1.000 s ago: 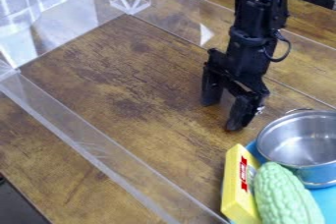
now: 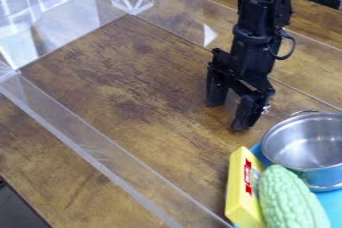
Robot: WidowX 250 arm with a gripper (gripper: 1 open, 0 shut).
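Note:
My black arm comes down from the top right of the camera view to my gripper (image 2: 230,107), which is low over the wooden table (image 2: 107,92). Its dark fingers are open, with nothing between them.
At the lower right are a metal pot (image 2: 305,137), a yellow box (image 2: 243,187) and a pale green corn-like item (image 2: 291,202) on a blue surface. Clear plastic walls edge the table. The middle and left are clear.

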